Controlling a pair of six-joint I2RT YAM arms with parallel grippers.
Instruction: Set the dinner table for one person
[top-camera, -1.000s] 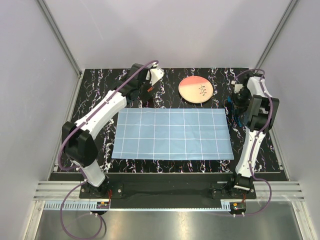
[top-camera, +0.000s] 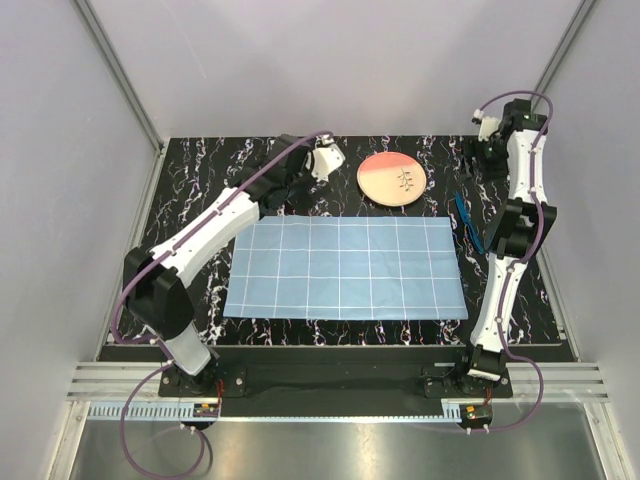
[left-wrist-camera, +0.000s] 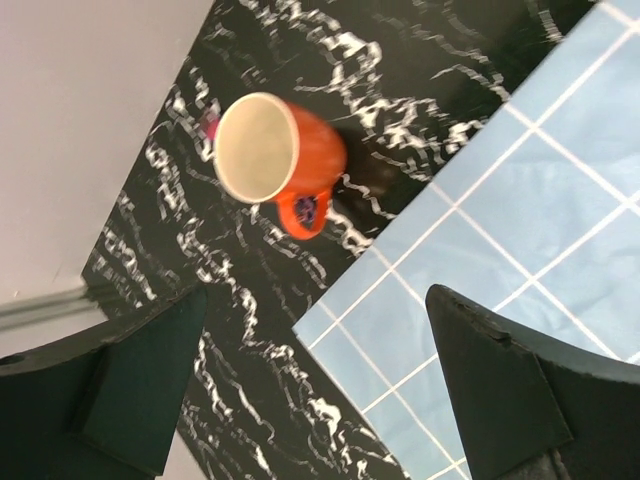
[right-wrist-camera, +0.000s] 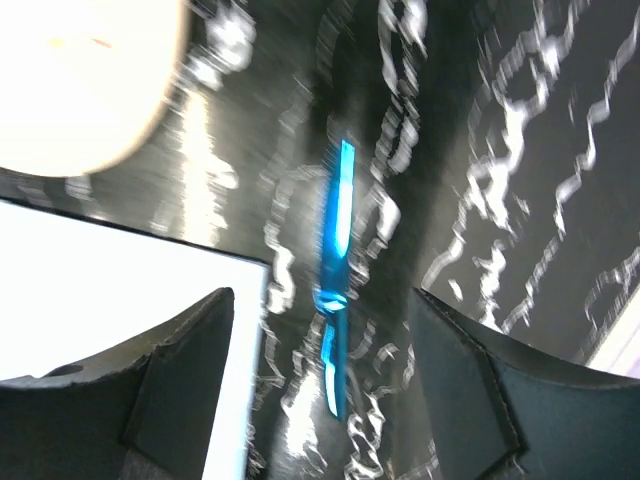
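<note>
An orange mug (left-wrist-camera: 322, 152) with a pale inside lies on the dark marbled table in the left wrist view, its mouth turned toward the left; the left arm covers it in the top view. My left gripper stands open, with nothing between its fingers. A slim blue utensil (top-camera: 467, 222), seemingly a knife, lies right of the light-blue placemat (top-camera: 345, 268). My right gripper is open too, and the utensil shows beyond the gap between its fingers, untouched. Behind the placemat rests a pink and cream plate (top-camera: 391, 180).
Walls close off the back and both sides of the table. The placemat is bare. Dark tabletop (top-camera: 205, 295) is free left of the mat, and a strip lies clear between plate and utensil.
My right gripper has moved toward the back of the table, uncovering more of the blue utensil. The left gripper has shifted slightly to the right. Plate and placemat have stayed put.
</note>
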